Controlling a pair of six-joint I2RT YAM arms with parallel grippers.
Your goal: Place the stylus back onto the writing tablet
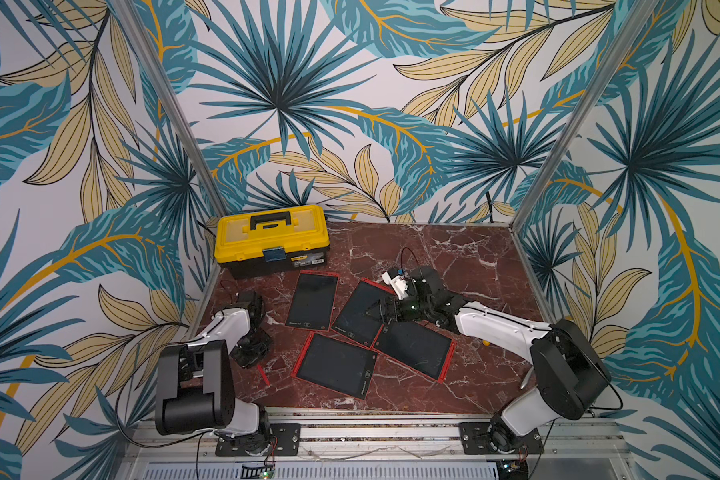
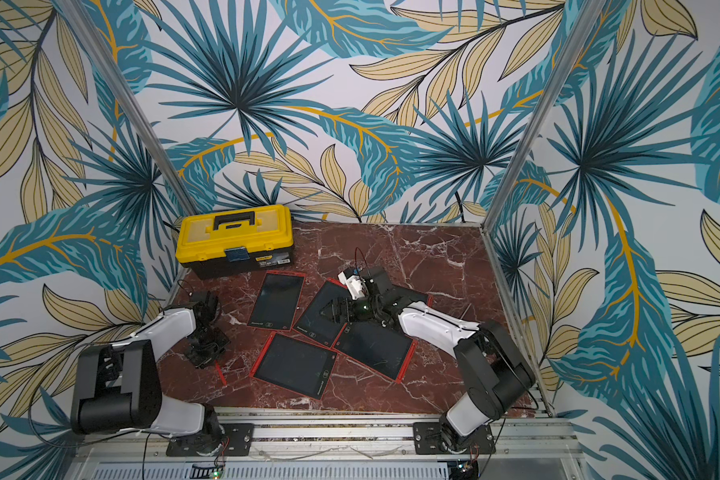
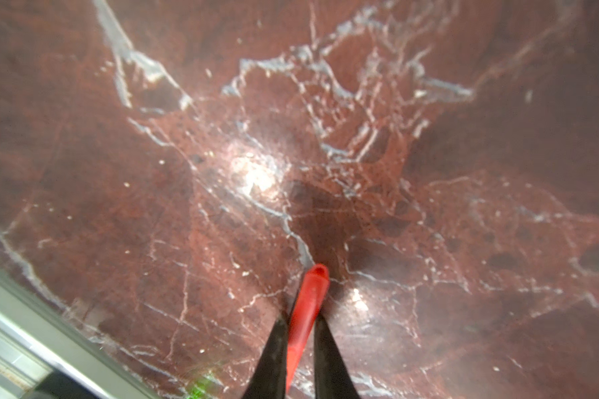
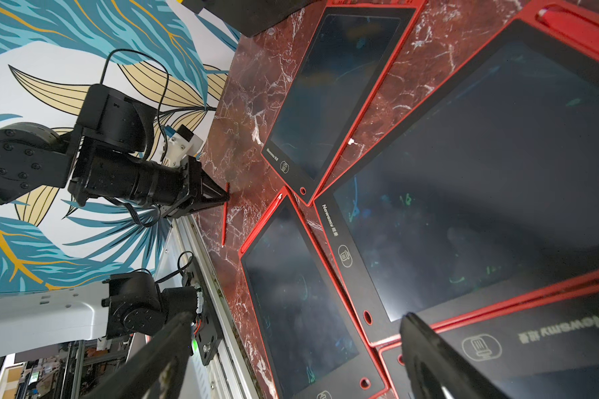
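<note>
The red stylus (image 3: 307,302) is held near the bottom of the left wrist view, one rounded end poking past the fingers. My left gripper is shut on it, close over the marble table; whether the stylus touches the surface I cannot tell. From above, the stylus (image 1: 263,375) slants out beneath the left wrist, left of the tablets. Four-sided dark writing tablets with red edges lie flat: a back-left one (image 4: 339,86), a front-left one (image 4: 299,292), a middle one (image 4: 472,173) and a right one (image 4: 545,352). Over the middle and right tablets, my right gripper hangs open and empty.
A yellow and black toolbox (image 1: 272,240) stands at the back left. Red pens show along edges of the front-left and middle tablets. Bare marble (image 1: 480,256) lies at the back right. The table's front edge borders a metal rail (image 1: 376,420).
</note>
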